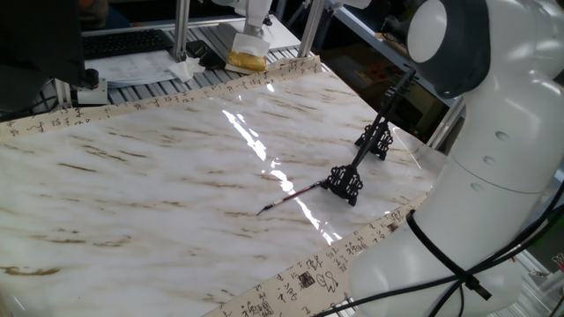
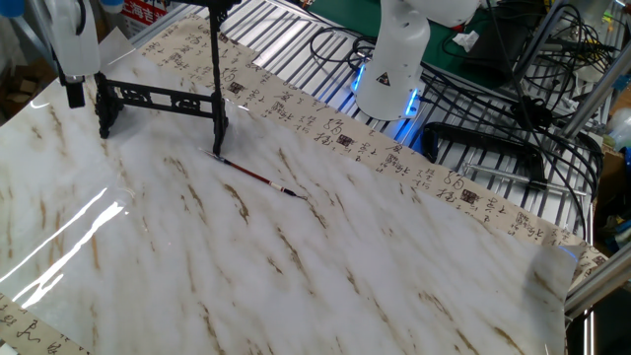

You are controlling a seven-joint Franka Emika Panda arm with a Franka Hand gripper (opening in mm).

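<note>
A thin brush with a dark reddish handle [image 2: 254,176] lies flat on the marbled sheet. One end is close to the foot of a black, ornate stand [image 2: 158,97]. The same brush [image 1: 291,196] shows in exterior view 1, its tip pointing away from the stand [image 1: 344,183]. At the upper left of exterior view 2, beyond the stand, my gripper [image 2: 75,94] appears as a dark fingertip below a white body. It is apart from the brush. Whether the fingers are open or shut does not show. The upper part of the stand is cut off in that view.
Script-patterned strips [image 2: 340,139] border the sheet. My arm's white base [image 2: 389,84] with blue lights stands behind, beside cables and a black frame [image 2: 483,153]. Most of the marbled surface [image 2: 375,266] is bare. A keyboard [image 1: 128,42] lies at the back.
</note>
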